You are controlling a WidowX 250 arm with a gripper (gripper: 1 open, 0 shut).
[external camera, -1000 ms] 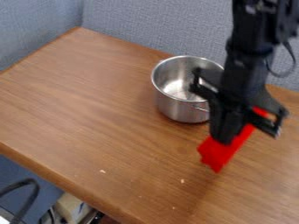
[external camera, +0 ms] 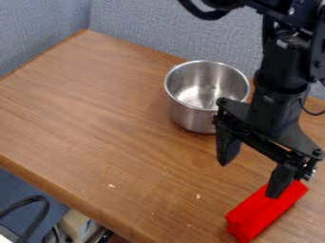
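A red rectangular block lies on the wooden table at the lower right, near the front. My black gripper is above it and a little behind, its fingers spread open with nothing held between them. A shiny metal bowl stands upright at the back, just left of my arm.
The wooden table is bare across its left and middle. Grey padded walls border the back and left. Cables and a dark blue area lie off the table's front-left edge.
The red block has moved down and forward to rest near the front right. My gripper, which was on it, has opened and stands apart above it.
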